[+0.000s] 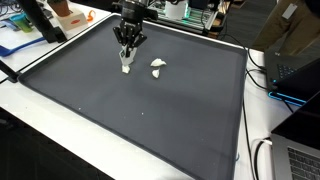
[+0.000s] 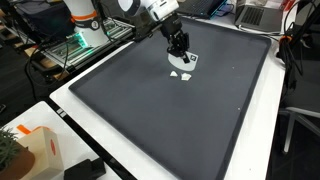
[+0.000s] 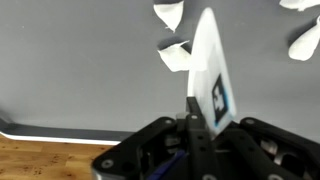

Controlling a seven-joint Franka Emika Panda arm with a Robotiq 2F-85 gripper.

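Observation:
My gripper is shut on a white, flat-looking piece (image 3: 207,62) that has a dark bluish patch near the fingers. From exterior view 1, this held piece (image 1: 127,57) hangs under the gripper (image 1: 127,46), low over the dark board; whether it touches the board I cannot tell. Small white scraps lie close by: one scrap (image 3: 176,56) shows just left of the held piece in the wrist view, with another scrap (image 3: 170,14) farther up. To the right are a rounded white piece (image 3: 305,43) and one cut by the frame's top edge.
The dark board (image 1: 160,115) is bare across its front and middle. Laptops (image 1: 297,140) stand beyond its right side. Loose items and an orange-brown container (image 1: 68,18) are at the back left; a potted plant (image 2: 14,155) is in exterior view 2.

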